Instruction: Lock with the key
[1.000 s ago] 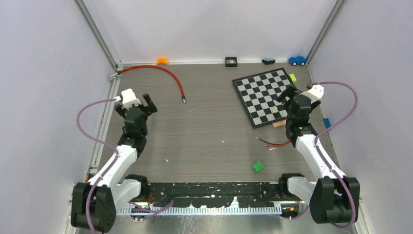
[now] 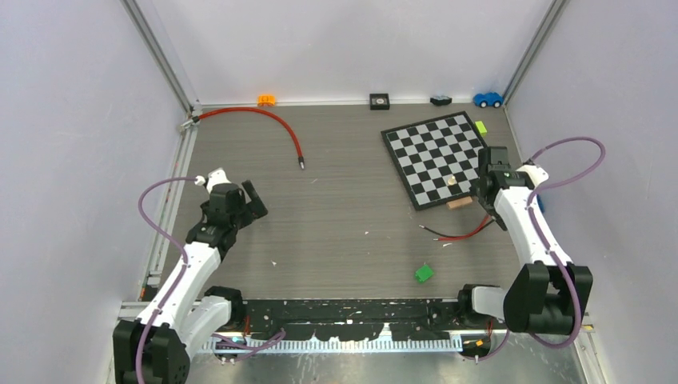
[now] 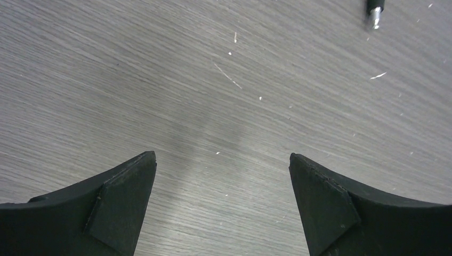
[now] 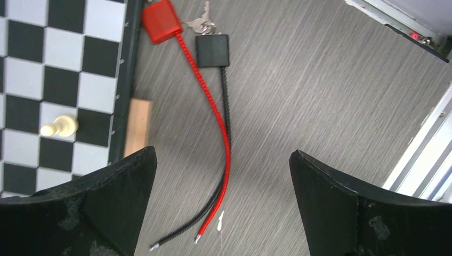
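In the right wrist view a key (image 4: 202, 24) lies on the table by a red block (image 4: 161, 21) with a red cord and a black block (image 4: 212, 50) with a black cord. My open right gripper hangs above the cords, below those blocks in that view. My open left gripper is over bare table at the left, nothing between its fingers. Whether any block is a lock is unclear.
A chessboard (image 2: 424, 152) with a pale piece and a wooden block (image 2: 460, 202) lie at the right. A red hose (image 2: 284, 126) crosses the back left. A green object (image 2: 424, 273) lies near the front. The middle is clear.
Both arms have moved. My left gripper has shifted slightly toward the front and right; my right one has swung down from over the chessboard toward the board's right edge and the cords.
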